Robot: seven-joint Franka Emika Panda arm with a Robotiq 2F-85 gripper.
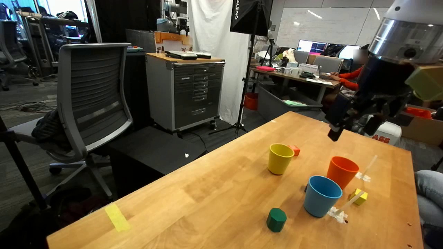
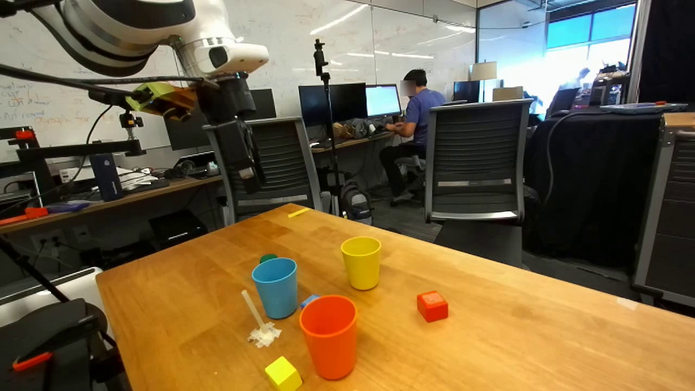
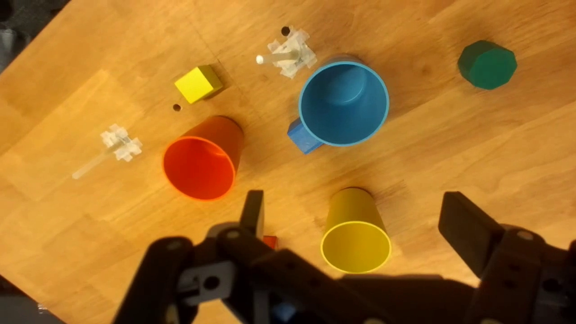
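My gripper is open above the table, its fingers wide apart with nothing held between them. In the wrist view the yellow cup [image 3: 356, 237] lies within the gap, well below. An orange cup [image 3: 200, 164] stands to the left and a blue cup [image 3: 344, 102] farther up; all three cups are upright. A small blue block [image 3: 303, 137] lies beside the blue cup. The yellow block [image 3: 198, 84] sits near the orange cup, and the green block [image 3: 487, 65] is alone at upper right. A red block [image 2: 433, 306] is mostly hidden by a finger in the wrist view.
Two thin pale sticks are taped to the wooden table [image 1: 199, 182], one near the blue cup [image 1: 322, 197] and one near the orange cup [image 1: 342, 172]. A yellow tape strip [image 1: 117, 216] marks one corner. Much of the table on the yellow cup's side is bare.
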